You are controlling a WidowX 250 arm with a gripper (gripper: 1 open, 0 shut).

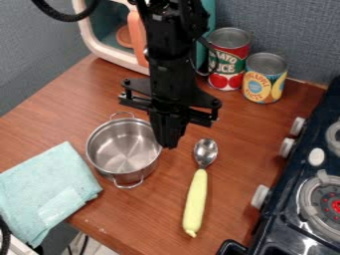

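Observation:
The black gripper (169, 132) hangs over the right rim of a steel pot (122, 157), its fingertips near that edge; whether it is open or shut is unclear. Right of the pot a spoon (205, 151) with a pale yellow handle (196, 203) lies on the wooden table (153, 224).
A light blue towel (43, 194) lies at left. A black stove (311, 204) fills the right side. Two cans, a red one (228, 63) and a yellow one (263, 82), stand at the back beside a toy microwave (103, 25), partly hidden by the arm.

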